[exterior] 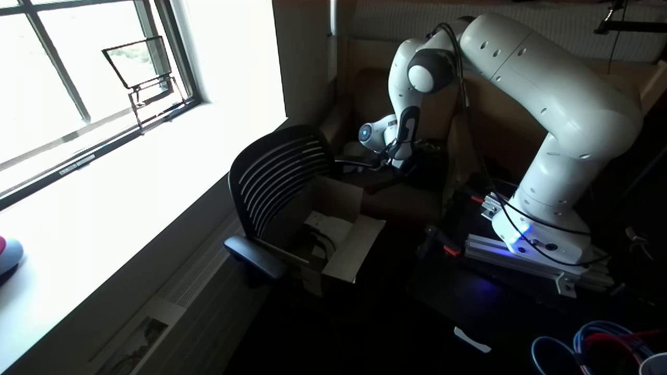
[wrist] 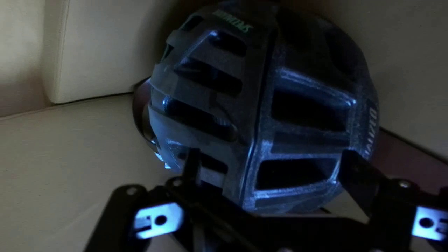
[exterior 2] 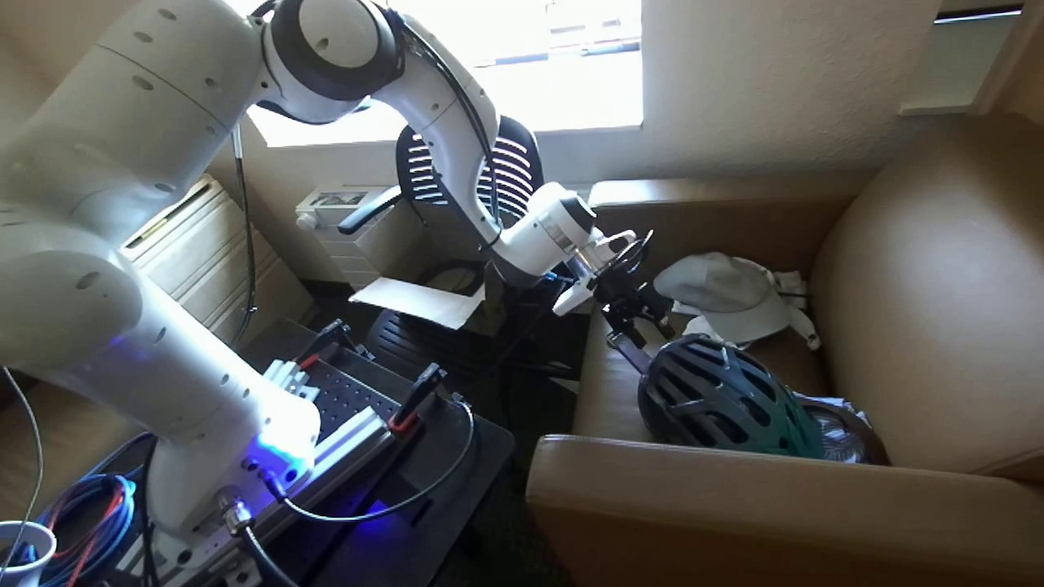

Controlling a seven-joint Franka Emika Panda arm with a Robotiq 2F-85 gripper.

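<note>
A dark bicycle helmet with long vents [wrist: 245, 126] fills the middle of the wrist view; in exterior view 2 the helmet [exterior 2: 724, 396] looks green-black and rests on a tan armchair seat. My gripper is open, its fingers spread wide across the lower part of the helmet. Nothing is clamped between them. Whether the fingertips touch the shell, I cannot tell. From the side, the gripper [exterior 2: 636, 328] hangs close to the helmet's window-side edge. A pale cap [exterior 2: 719, 284] lies on the seat behind it.
The armchair's near armrest [exterior 2: 783, 489] and backrest [exterior 2: 940, 293] border the seat. An office chair [exterior: 281, 181] holding an open cardboard box [exterior: 353, 250] stands between window and armchair. Cables [exterior: 600, 344] lie coiled on the robot's dark table.
</note>
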